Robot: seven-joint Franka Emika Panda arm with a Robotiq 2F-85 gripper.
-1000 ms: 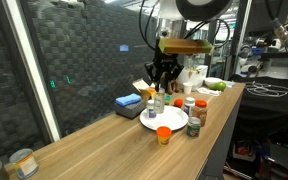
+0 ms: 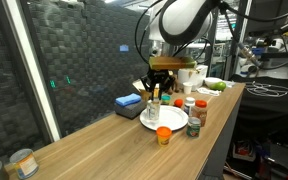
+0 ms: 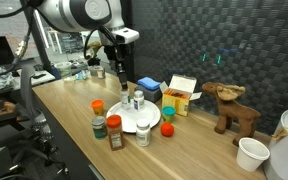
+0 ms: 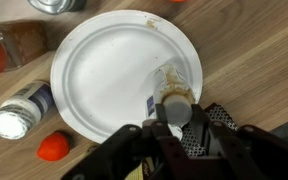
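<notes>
A clear bottle with a pale label (image 2: 153, 111) stands upright over the white plate (image 2: 174, 117). My gripper (image 2: 154, 95) reaches down from above and is shut on the top of this bottle. In the wrist view the bottle's round tan top (image 4: 177, 108) sits between the fingers, near the plate's lower right part. Beside it, a second small white bottle (image 3: 138, 99) is on the plate in exterior view 2. Whether the held bottle touches the plate, I cannot tell.
An orange cup (image 2: 164, 134), a glass jar (image 2: 193, 127) and a red-brown jar (image 3: 115, 132) line the plate's near side. A blue sponge (image 2: 128, 100), an open yellow box (image 3: 178, 96) and a toy moose (image 3: 234, 108) are towards the wall. The table's left part has two cans on it in exterior view 1.
In exterior view 1, my gripper has moved left with the clear bottle over the plate. The small white bottle, visible there before, is now hidden or overlapped by it.
</notes>
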